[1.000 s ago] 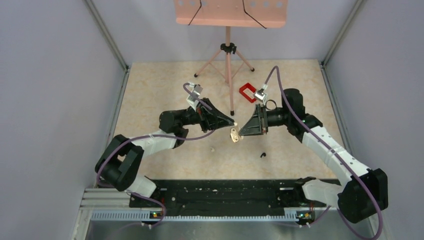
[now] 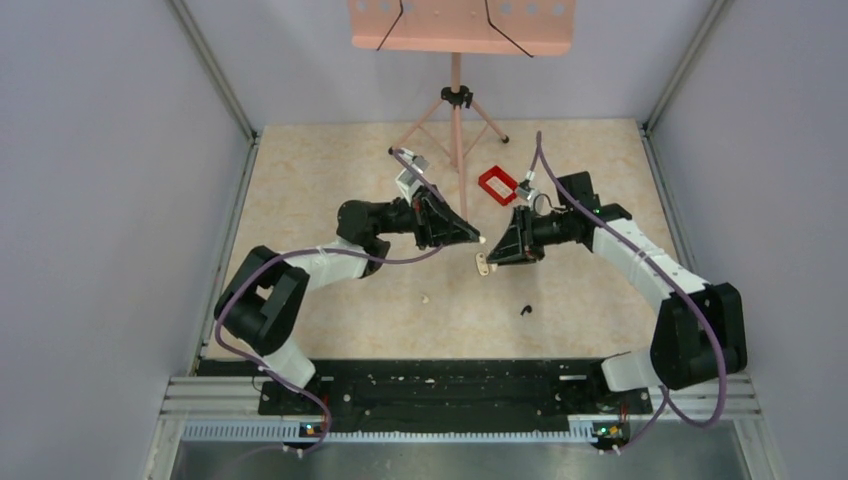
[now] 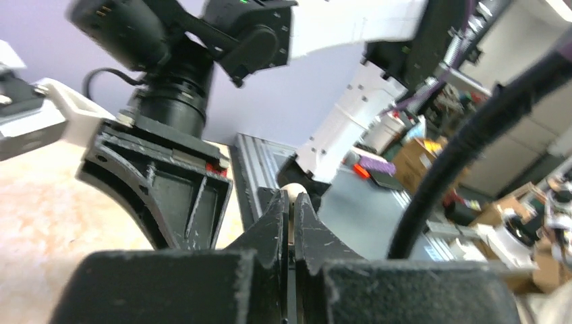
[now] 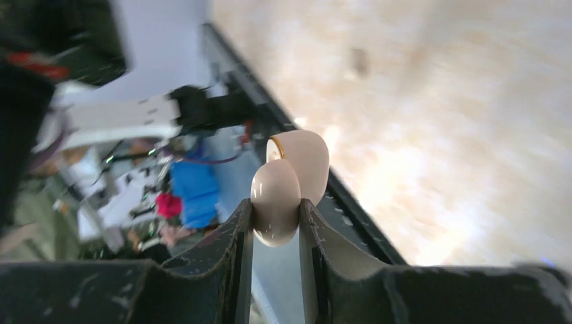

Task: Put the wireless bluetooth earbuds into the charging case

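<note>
In the top view my left gripper [image 2: 474, 238] is shut with a small pale piece, apparently an earbud [image 2: 482, 240], at its tip; the left wrist view shows this piece [image 3: 293, 190] between the fingertips. Just below and to the right, my right gripper [image 2: 492, 258] is shut on the cream charging case [image 2: 482, 264], its lid apparently open. In the right wrist view the case [image 4: 307, 158] shows rounded halves with a gold edge above the fingertips. Another small pale piece [image 2: 425, 298] lies on the table to the lower left.
A red open box [image 2: 483, 178] lies behind the right gripper, beside the pink stand [image 2: 455, 130]. A small dark item [image 2: 526, 310] lies toward the front. The left and front of the tabletop [image 2: 380, 320] are largely clear.
Both grippers have shifted: the left one rightward and slightly back, the right one right and back with the case, which has moved away from the front edge.
</note>
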